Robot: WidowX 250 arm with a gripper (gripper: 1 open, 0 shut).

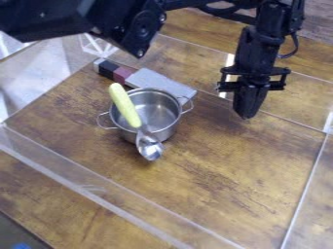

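My black gripper (pixel 247 97) hangs low over the wooden table at the upper right, pointing down; whether it is open or shut is hard to make out. To its left a steel pot (pixel 159 115) with two side handles stands on the table, with a yellow-handled ladle (pixel 148 149) lying across it and over its front rim.
A grey object with a dark and maroon end lies behind the pot. The front and right of the wooden table (pixel 221 195) are clear, crossed by pale strips.
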